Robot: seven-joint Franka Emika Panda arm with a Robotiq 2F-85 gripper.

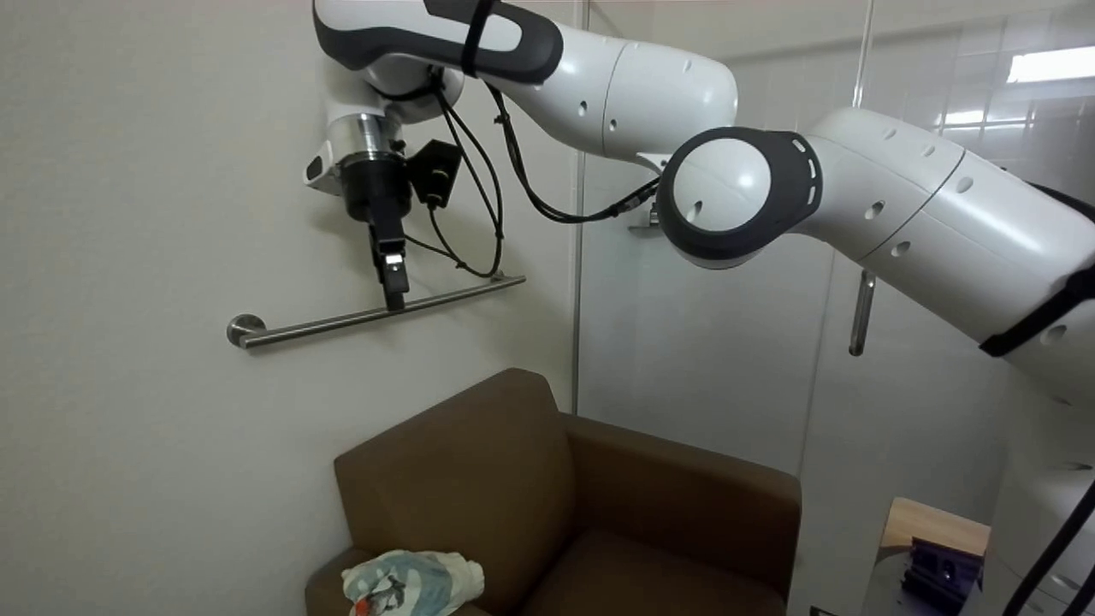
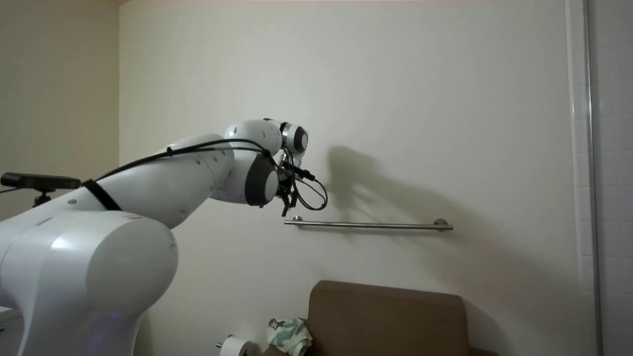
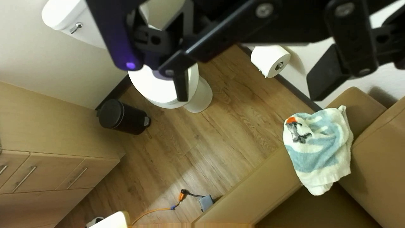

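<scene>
A white and light-blue towel (image 3: 317,146) with an orange and grey print lies crumpled over the arm of the brown armchair (image 1: 452,462). It also shows low in both exterior views. High above it, near the wall, my gripper (image 1: 394,303) points down, and in exterior view 1 its tip overlaps the steel wall bar (image 1: 339,322). Whether it touches the bar cannot be told from there. In the wrist view the two fingers (image 3: 326,72) stand wide apart, the gripper open and empty.
Beside the armchair a toilet paper roll (image 3: 268,60) is on the wall. The white toilet (image 3: 197,95), a black bin (image 3: 123,116) and wooden cabinets (image 3: 49,171) stand beyond. An orange cable (image 3: 152,210) crosses the otherwise clear wooden floor.
</scene>
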